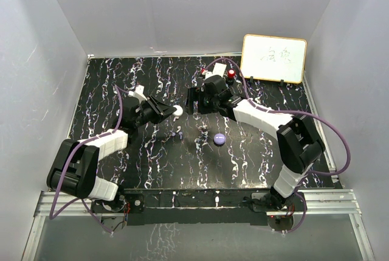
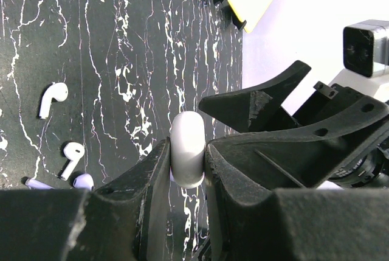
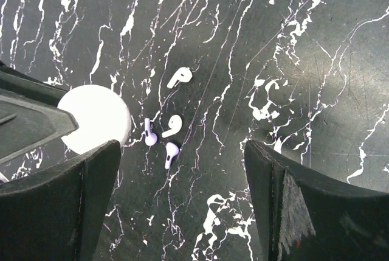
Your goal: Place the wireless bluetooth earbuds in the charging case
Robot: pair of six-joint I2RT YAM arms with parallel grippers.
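Observation:
A round white charging case [image 2: 187, 149] is pinched between the fingertips of my left gripper [image 1: 173, 111], above the table; its lid looks closed. Just right of it in the top view, my right gripper [image 1: 192, 101] stands open with nothing between its fingers. In the right wrist view the case's face [image 3: 97, 115] shows beside the left gripper's black finger. Two white earbuds [image 3: 180, 76] [image 3: 173, 125] and two purple ones [image 3: 150, 132] [image 3: 171, 154] lie loose on the dark tabletop.
On the table's right half sits a round purple case [image 1: 219, 139]. Toward the back stand a red-capped bottle [image 1: 230, 77] and a pale box [image 1: 219, 69]; a whiteboard [image 1: 273, 58] leans in the back right corner. The front middle of the table is open.

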